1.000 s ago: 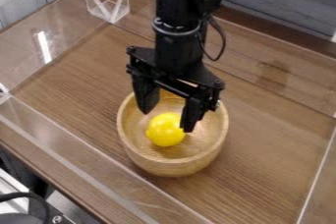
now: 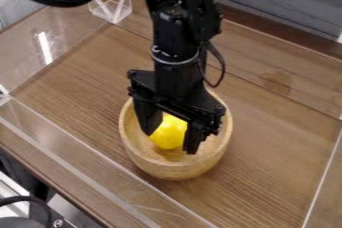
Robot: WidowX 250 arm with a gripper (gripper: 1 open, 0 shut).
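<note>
A wooden bowl (image 2: 187, 168) sits on the wooden table near the middle of the view, with a yellow round object (image 2: 168, 135) inside it. My black gripper (image 2: 170, 124) reaches down from the top over the bowl, its fingers spread open on either side above the yellow object and partly hiding it. Whether the fingers touch the object cannot be told from this view.
The wooden table (image 2: 274, 172) is largely bare around the bowl. A clear plastic piece (image 2: 110, 7) stands at the back left. A grey wall runs along the back right, and cables lie at the lower left edge.
My gripper has come lower into the bowl and shifted slightly, now covering more of the yellow object. The bowl looks unmoved.
</note>
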